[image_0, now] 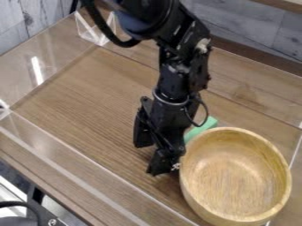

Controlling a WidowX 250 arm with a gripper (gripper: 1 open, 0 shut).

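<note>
My black gripper [158, 141] is low over the wooden table [71, 115], just left of a light wooden bowl [236, 177], its fingers open and angled downward, close to the bowl's rim. A mint-green object [203, 125] lies partly hidden behind the gripper and the bowl. I cannot tell whether anything dark sits between the fingers.
The left and middle of the table are clear. A clear plastic piece [94, 26] is at the back left, and a grey wall runs along the back. A dark cable shows at the lower left corner.
</note>
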